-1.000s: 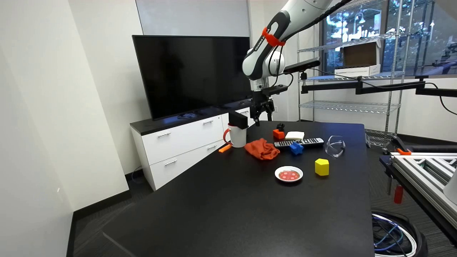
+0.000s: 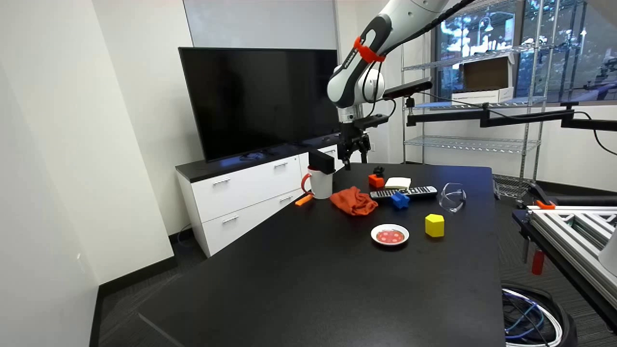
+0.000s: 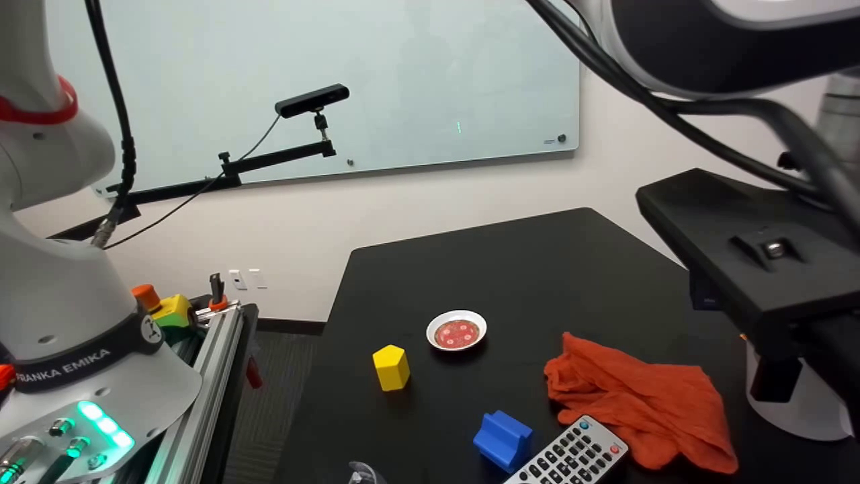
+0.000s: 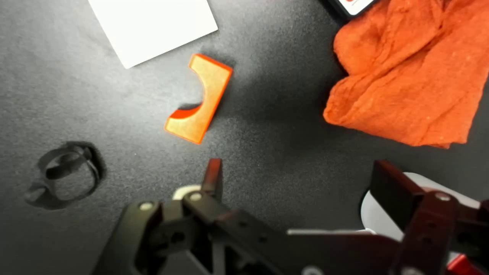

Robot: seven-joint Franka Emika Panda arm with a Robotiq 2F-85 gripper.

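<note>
My gripper stands open in the wrist view, its fingers wide apart and only bare tabletop showing between them. In exterior view 1 the gripper (image 2: 355,157) hangs above the far end of the table. An orange arch-shaped block (image 4: 213,94) lies just ahead of the left finger, apart from it. The orange-red cloth (image 4: 412,78) is crumpled ahead of the right finger. Partly hidden behind that finger is a white object (image 4: 379,215), apparently the mug. That white mug (image 2: 321,185) with a red handle has a black block (image 2: 321,162) at its top.
A white pad (image 4: 156,27) and a black strap-like loop (image 4: 68,176) lie nearby. The remote (image 2: 403,193), blue block (image 2: 399,200), clear glasses (image 2: 452,197), yellow block (image 2: 434,225) and small dish (image 2: 390,234) are spread over the table. Its near half is clear.
</note>
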